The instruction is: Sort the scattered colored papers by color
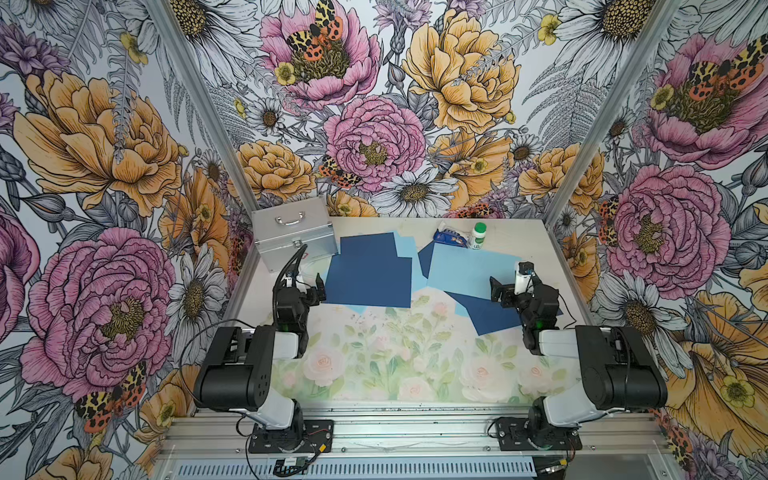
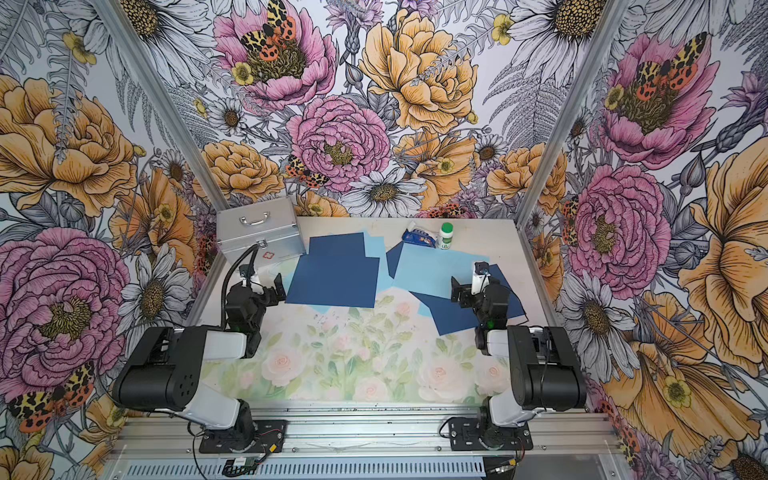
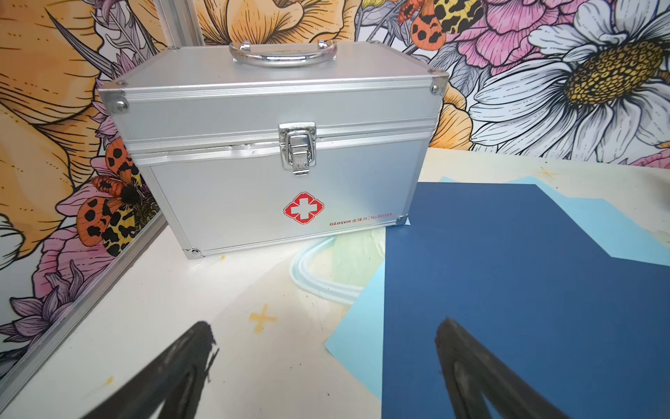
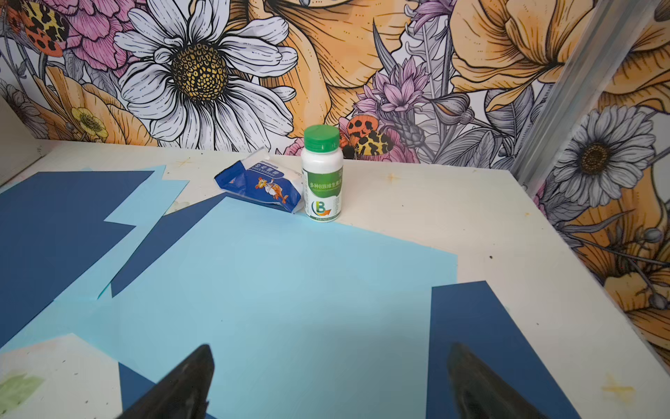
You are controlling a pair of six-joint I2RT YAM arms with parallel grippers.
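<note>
Dark blue papers [image 1: 368, 276] lie overlapped on the left half of the table, with light blue paper [image 3: 363, 335] showing from under their edges. On the right half, a large light blue paper [image 4: 300, 293] rests over dark blue paper [image 4: 481, 349], which sticks out on several sides. A light blue strip [image 4: 132, 230] shows between the two groups. My left gripper is open and empty, at the left group's left edge in the top views. Over the right group stands my right gripper, also open with nothing between its fingers. How many sheets lie underneath is hidden.
A silver metal case [image 3: 279, 153] stands at the back left, close to the left papers. A white bottle with a green cap [image 4: 322, 174] and a blue packet [image 4: 261, 183] stand at the right papers' back edge. The floral front area [image 1: 400, 360] is clear.
</note>
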